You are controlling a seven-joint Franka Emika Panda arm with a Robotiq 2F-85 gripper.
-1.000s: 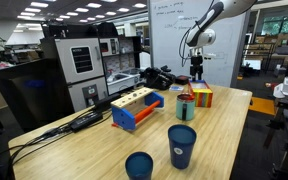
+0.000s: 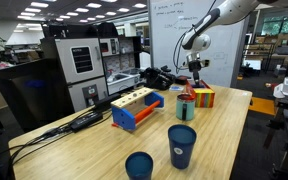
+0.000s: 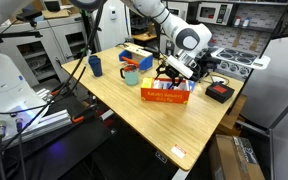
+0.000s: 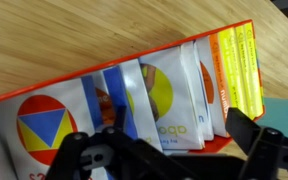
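Observation:
A red and yellow box (image 3: 164,95) stands on the wooden table, its top open. In the wrist view several thin packets stand side by side in the red-rimmed box, among them a white packet (image 4: 171,100) and a yellow packet (image 4: 248,65). My gripper (image 3: 171,75) is over the box, pointing down. Its dark fingers (image 4: 264,143) are spread wide above the packets, with the white packets in the space below and between them. No packet is clamped. How far the fingertips reach into the box is unclear.
Close to the box stands a green can (image 2: 185,108). A blue cup (image 2: 182,147), another blue cup (image 2: 139,166) and a wooden rack with blue ends (image 2: 137,104) are on the table. A black object (image 3: 220,91) lies beside the box. The table's front is clear.
The arm has come down a little and shifted its posture over the box. The box, can and cups look unmoved.

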